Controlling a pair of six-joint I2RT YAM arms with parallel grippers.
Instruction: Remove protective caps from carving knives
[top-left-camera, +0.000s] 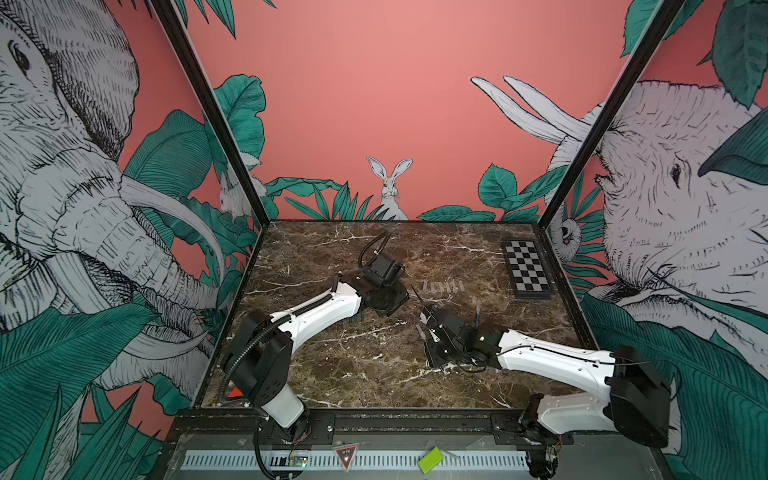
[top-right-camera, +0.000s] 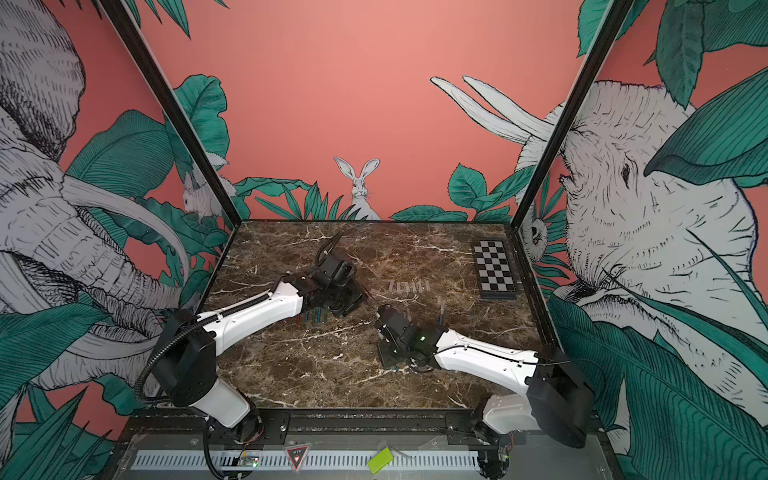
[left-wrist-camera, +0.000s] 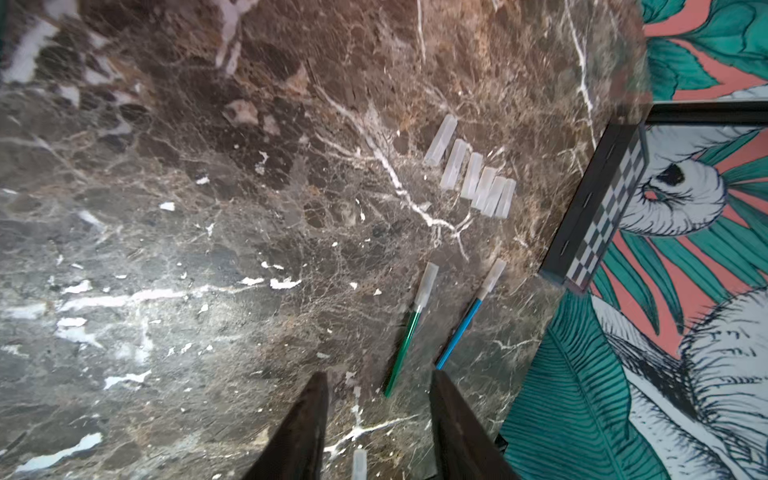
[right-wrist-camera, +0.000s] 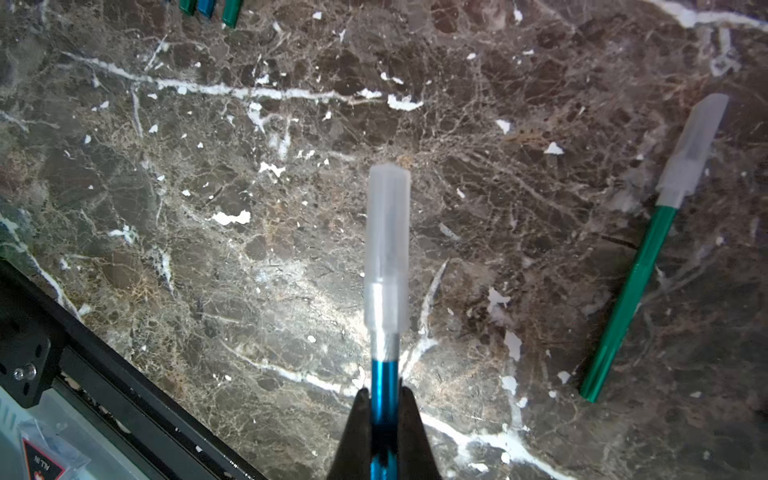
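Observation:
My right gripper is shut on a blue knife (right-wrist-camera: 385, 376), its clear cap (right-wrist-camera: 387, 240) on the end. My left gripper hangs above the table, fingers parted with nothing between them. A green knife (left-wrist-camera: 404, 344) and a second blue knife (left-wrist-camera: 460, 328), both capped, lie on the table in the left wrist view; the same green knife (right-wrist-camera: 628, 296) shows in the right wrist view. Several clear caps (left-wrist-camera: 472, 172) lie in a row toward the back.
A checkered board (top-left-camera: 525, 268) stands at the back right. A few coloured handles (right-wrist-camera: 206, 6) show at the top of the right wrist view. The table (top-left-camera: 304, 248) has bare room at the back left and front middle.

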